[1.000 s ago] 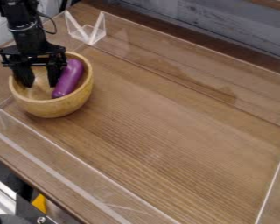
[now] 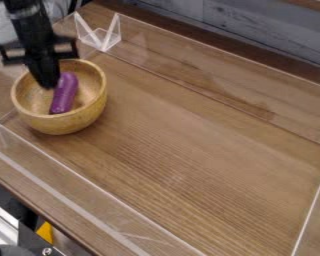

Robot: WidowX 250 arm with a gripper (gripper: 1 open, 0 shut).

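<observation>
A round tan bowl [image 2: 88,118] sits at the left edge of the wooden table, with a purple eggplant-like object [image 2: 64,92] lying inside it. The black gripper [image 2: 37,58] is above the bowl's back part, blurred, so whether its fingers are apart or together is hard to tell. Nothing purple shows between them; the purple object rests in the bowl below.
A white wire rack-like object [image 2: 99,32] stands behind the bowl at the back left. The table [image 2: 203,150] to the right is bare up to the back wall.
The gripper has lifted up from inside the bowl. The purple object has shifted slightly left and stays in the bowl.
</observation>
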